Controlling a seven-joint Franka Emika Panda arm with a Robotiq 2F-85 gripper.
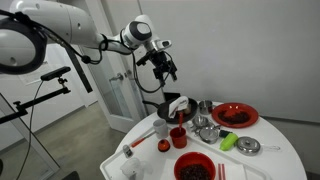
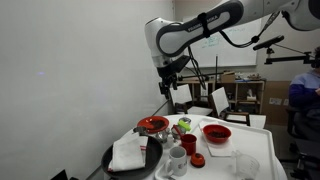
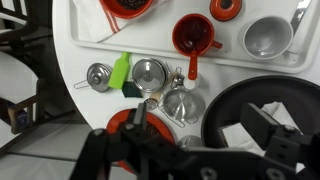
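Observation:
My gripper hangs open high above the back of the round white table, with nothing between its fingers. Below it lies a black pan with a crumpled white cloth in it. In the wrist view the pan is at the lower right, and my gripper partly covers the cloth. A red mug stands beyond the pan, on the tray's edge side. Near it are a pale mug and a round red object.
Several metal pots, one of them a lidded pot, stand beside a green item. A red plate holds dark contents at the back. On the white tray sits a red bowl. The air around my gripper is clear.

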